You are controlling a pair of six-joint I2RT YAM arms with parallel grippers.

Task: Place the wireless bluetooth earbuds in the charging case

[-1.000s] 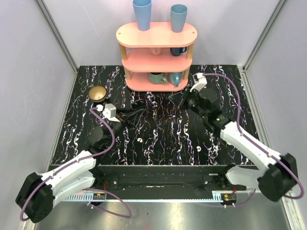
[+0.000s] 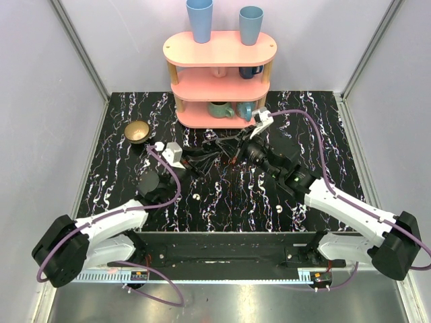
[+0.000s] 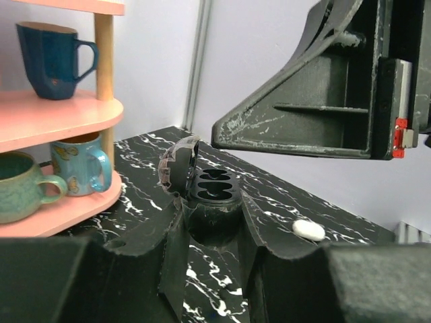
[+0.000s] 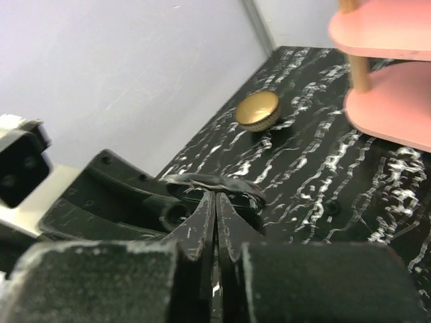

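The black charging case (image 3: 214, 219) is clamped in my left gripper, its clear-edged lid (image 3: 180, 165) raised and the round wells facing up. No white earbud shows in those wells. My right gripper is right beside the raised lid; its fingertips look almost together, and whether a gap remains is unclear. One of its black fingers (image 3: 303, 128) hangs above and beside the case in the left wrist view. A white earbud (image 2: 196, 196) lies on the marbled surface near the middle, and another earbud (image 2: 279, 208) lies to the right.
A pink shelf (image 2: 219, 48) with mugs and cups stands at the back. A gold bowl (image 2: 137, 132) sits at the back left. The front middle of the black marbled surface (image 2: 236, 208) is open. Both arms nearly meet at the centre.
The left gripper has carried the case rightward and slightly back toward the centre. The right gripper has come leftward and down to meet it beside the lid. The earbuds on the surface have not moved.
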